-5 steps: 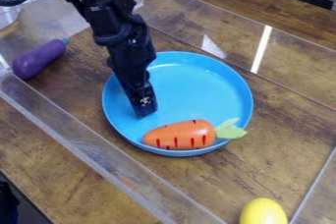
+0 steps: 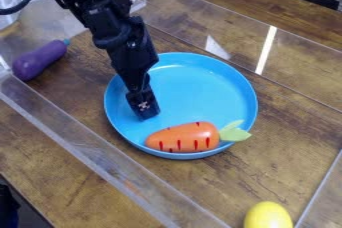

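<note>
My gripper (image 2: 142, 100) reaches down from the upper left into the blue plate (image 2: 214, 87), its tip low over the plate's left part. The dark body hides whether anything sits between its fingers; none is visible. An orange toy carrot (image 2: 181, 137) with pale green leaves lies on the plate's front part, just below and right of the gripper. A purple toy eggplant (image 2: 38, 60) lies left of the plate.
A yellow object (image 2: 267, 215) sits at the lower right. Clear transparent rails cross the wooden table (image 2: 287, 42) around the plate. The table's upper right is free.
The arm has shifted slightly left over the last second, with its tip still low in the plate. The carrot and eggplant have not visibly moved.
</note>
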